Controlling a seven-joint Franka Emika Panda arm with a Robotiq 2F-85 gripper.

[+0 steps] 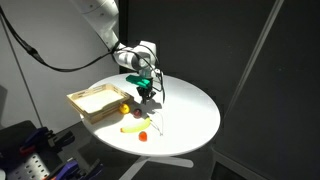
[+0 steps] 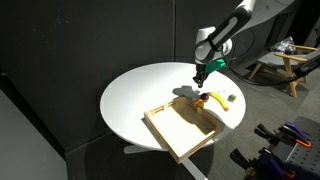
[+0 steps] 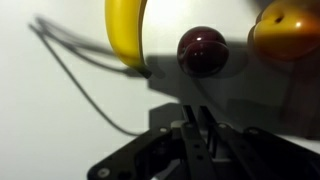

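Observation:
A dark red plum-like fruit (image 3: 203,52) rests on the white table, clear of my gripper. The dark fingers point towards it from the bottom of the wrist view and stand close together, with nothing visible held. To the plum's left lies a yellow banana (image 3: 125,30), and to its right an orange-yellow fruit (image 3: 288,30). In exterior view 1 my gripper (image 1: 147,98) hangs above the table, behind and right of the plum (image 1: 137,113). A small red fruit (image 1: 143,136) sits in front of the banana (image 1: 136,126).
An open wooden box (image 1: 75,104) stands left of the fruit; in exterior view 2 the box (image 2: 180,157) looks empty. The right side of the round white table (image 1: 190,115) is bare. A cable loops down by the arm.

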